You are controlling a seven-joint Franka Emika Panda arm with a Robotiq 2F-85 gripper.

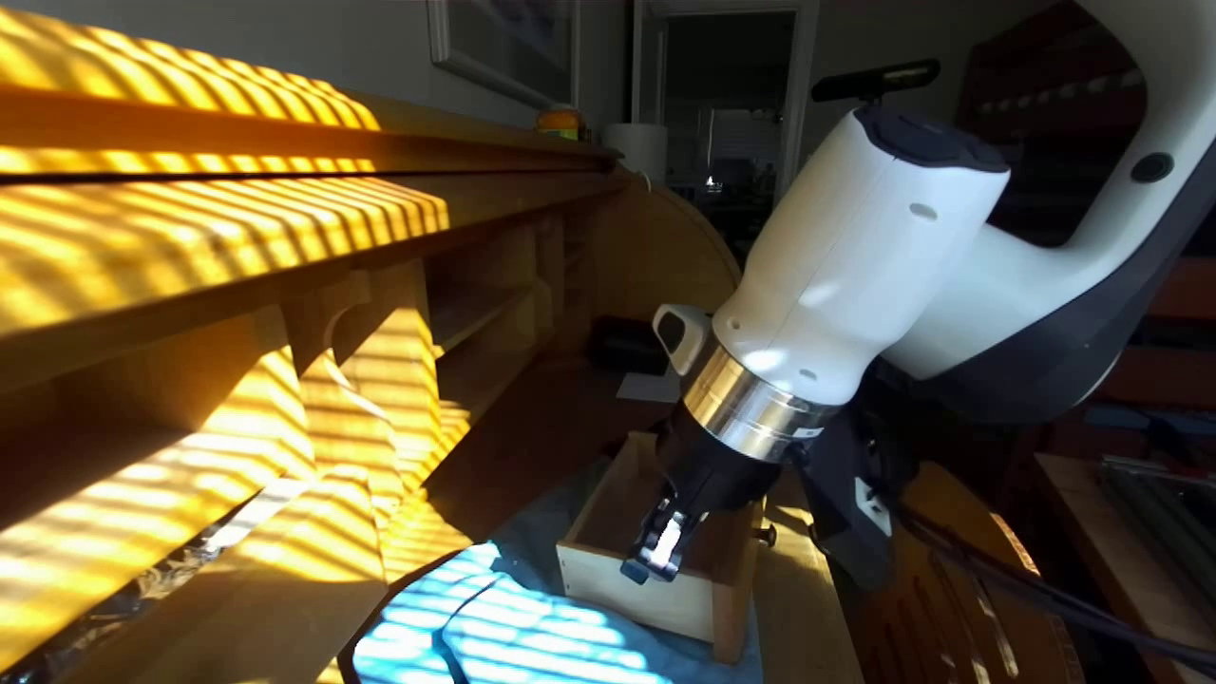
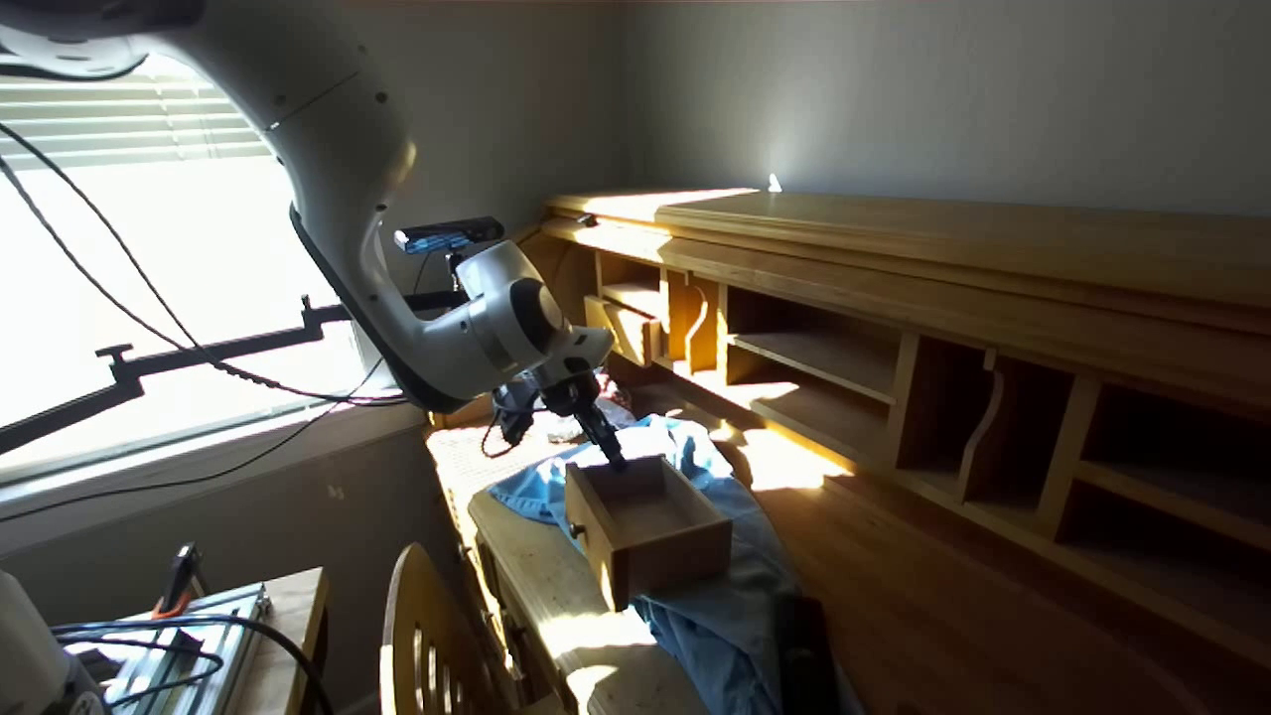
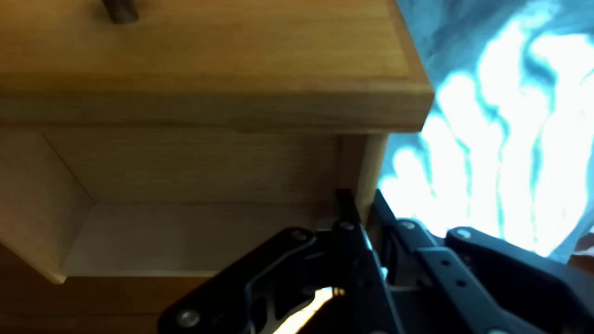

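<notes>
A wooden drawer, taken out of its desk, rests open side up on blue cloth, and its inside looks empty in the wrist view. My gripper is shut on the drawer's thin side wall, one finger inside and the other outside. The gripper comes down on that wall from above in exterior view 2. On the drawer's thick front sits a dark knob. The fingers cover the wall's lower stretch in the wrist view.
Blue cloth lies under and beside the drawer. The desk's cubbyholes line the back, with one small drawer sticking out at the far end. A wooden chair stands in front. Bare desktop lies to the right in exterior view 2.
</notes>
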